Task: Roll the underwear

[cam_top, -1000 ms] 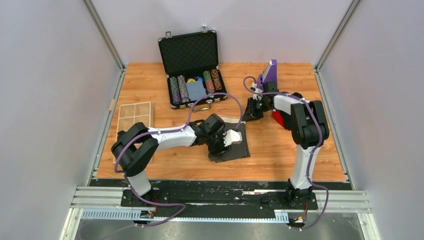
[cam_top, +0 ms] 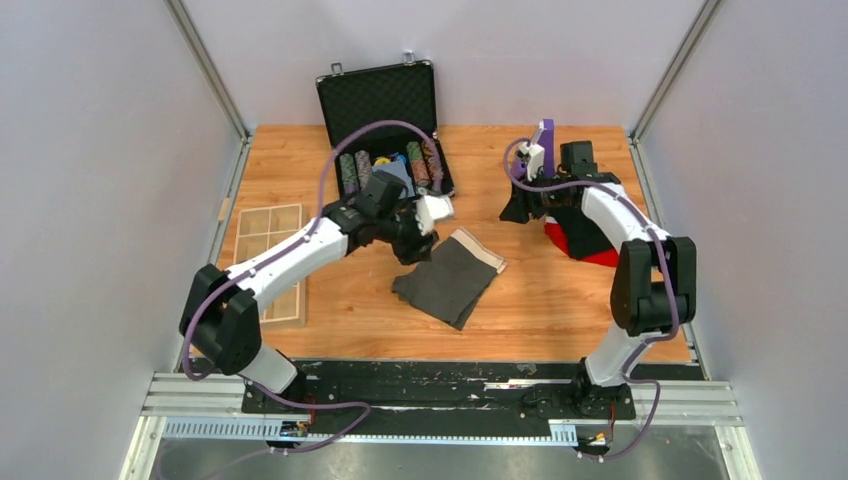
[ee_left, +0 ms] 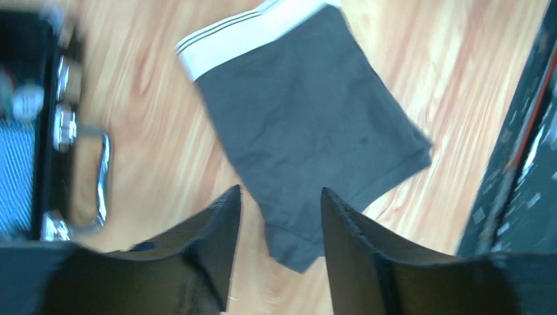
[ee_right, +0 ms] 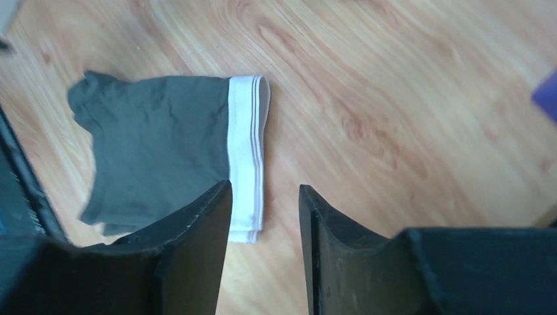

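The dark grey underwear (cam_top: 450, 283), with a pale waistband (cam_top: 478, 249), lies flat and folded on the wooden table. In the top view its waistband end points up and right. My left gripper (cam_top: 418, 252) is over its upper left edge, fingers apart; the left wrist view shows the underwear (ee_left: 295, 125) below and beyond them, not held. To the upper right of the cloth hangs my right gripper (cam_top: 515, 212), also open and empty. The right wrist view has the underwear (ee_right: 157, 138) toward the left, its waistband (ee_right: 244, 151) partly behind one finger.
An open black case (cam_top: 378, 105) with rolls of chips stands at the back. A divided wooden tray (cam_top: 270, 218) is at left. Red and black cloth (cam_top: 585, 238) and a purple object (cam_top: 547, 140) lie near the right arm. Bare table surrounds the underwear.
Both grippers have drawn away from the underwear, the left toward the case and the right up and back. Compared with a second ago, the underwear sits turned clockwise, its lower end further left.
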